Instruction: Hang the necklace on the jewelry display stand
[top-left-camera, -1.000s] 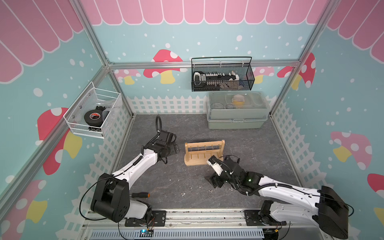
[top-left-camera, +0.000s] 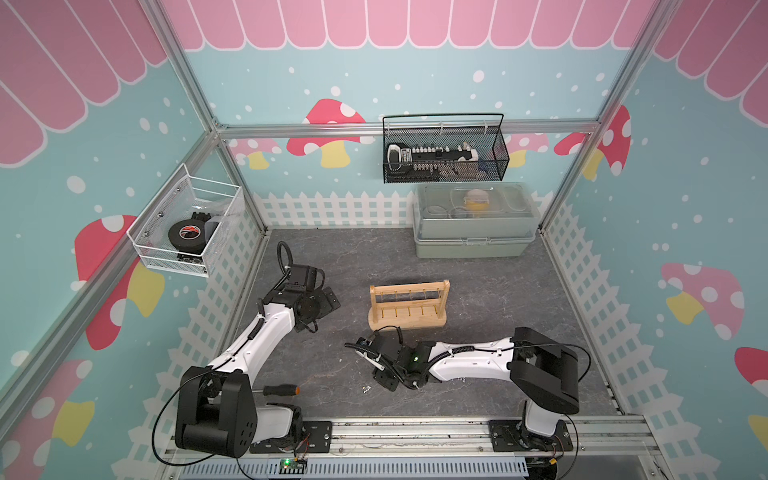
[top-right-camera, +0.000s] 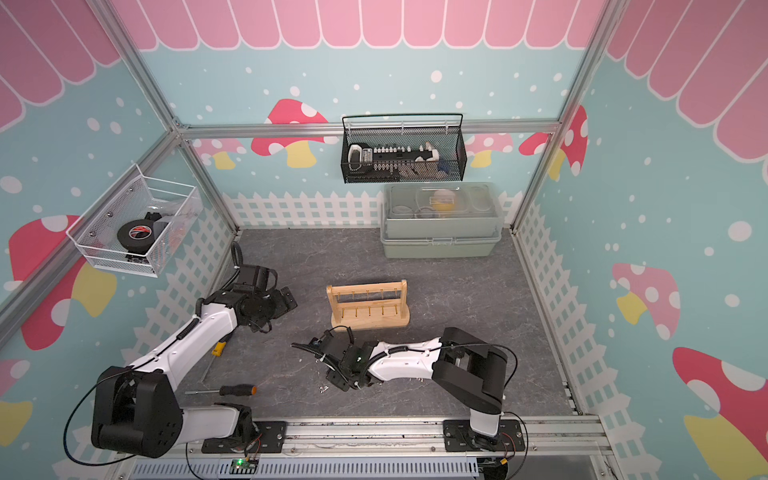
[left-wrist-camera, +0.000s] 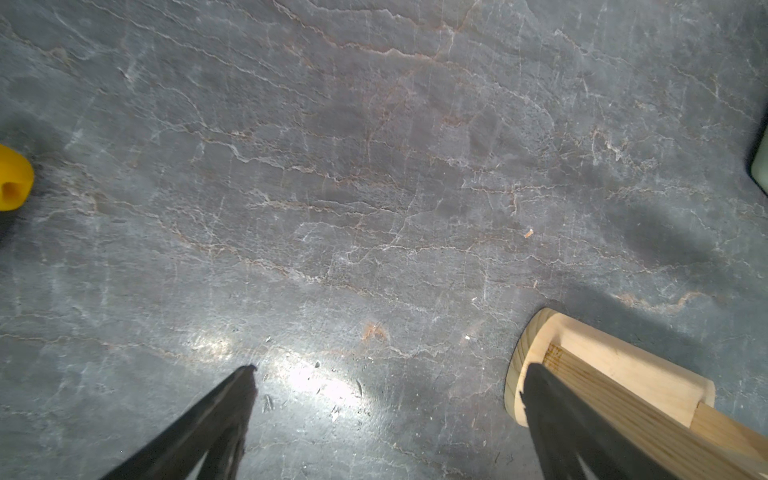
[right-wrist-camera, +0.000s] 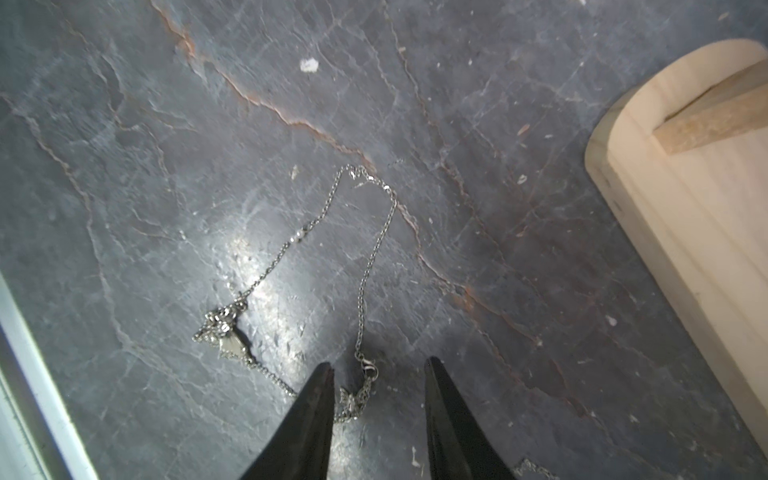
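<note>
A thin silver necklace (right-wrist-camera: 370, 268) lies in a loose loop on the table in the right wrist view, its pendant cluster (right-wrist-camera: 224, 326) at the loop's left. Over the loop's near end, my right gripper has its fingers a modest gap apart, nothing held between them. The wooden display stand (top-left-camera: 408, 318) is upright mid-table, with a bare crossbar and small pegs below. To the stand's left, my left gripper is open and empty; the stand's end (left-wrist-camera: 528, 360) shows by its right finger.
Another bit of chain (right-wrist-camera: 534, 468) shows at the right wrist view's bottom edge. A screwdriver (top-left-camera: 280, 390) lies near the left arm's base, and a yellow-tipped tool (top-right-camera: 218, 349) under that arm. A green box (top-left-camera: 476, 246) stands at the back right.
My right arm has swung left and toward the front, from beside the stand to over the necklace. The left arm has shifted slightly left, away from the stand.
</note>
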